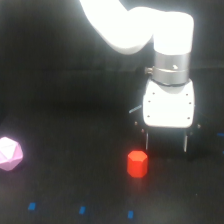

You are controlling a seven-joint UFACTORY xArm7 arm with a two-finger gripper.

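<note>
A red hexagonal block rests on the dark surface, near the middle and a bit right of centre. My gripper hangs pointing down, behind and to the right of it, with two thin fingers spread wide apart. Nothing shows between those fingers, and the red block appears clear of them. At the left edge lies a pink many-sided ball, far from the gripper.
Small blue marks dot the surface along the front, with another blue mark at the right edge. Between the pink ball and the red block the dark surface is bare.
</note>
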